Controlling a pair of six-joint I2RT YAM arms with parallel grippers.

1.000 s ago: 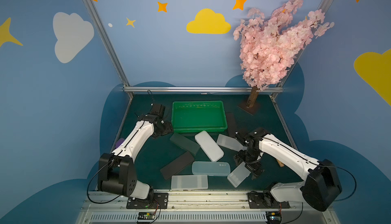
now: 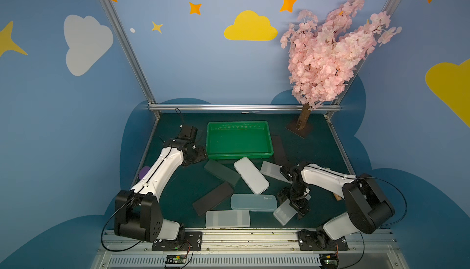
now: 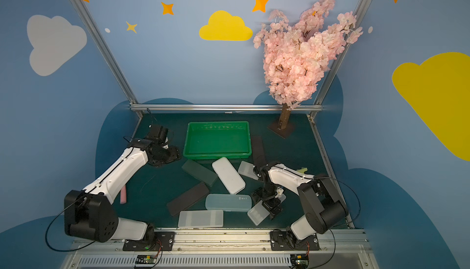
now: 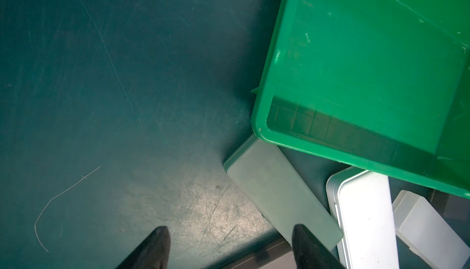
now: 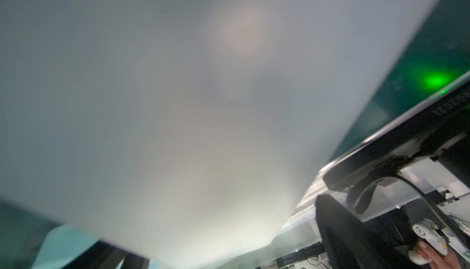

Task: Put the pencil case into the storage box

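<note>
The green storage box (image 2: 239,155) stands empty at the back centre. Near the front right lies a translucent whitish pencil case (image 2: 283,214). My right gripper (image 2: 292,205) is low over that case, open, with its fingers towards either long side. In the right wrist view the case (image 5: 205,97) fills most of the picture and covers part of one finger; the other finger (image 5: 347,234) stands apart from its edge. Contact cannot be told. My left gripper hangs open and empty beside the box's left side, above a dark green case (image 4: 284,185).
Several other cases lie between box and front rail: white (image 2: 251,175), blue (image 2: 253,202), dark (image 2: 213,198) and clear (image 2: 227,218). Another pale case (image 2: 274,171) sits close behind the right gripper. A blossom tree (image 2: 303,119) occupies the back right corner.
My right gripper has come left and down over the translucent case. The left arm has barely shifted.
</note>
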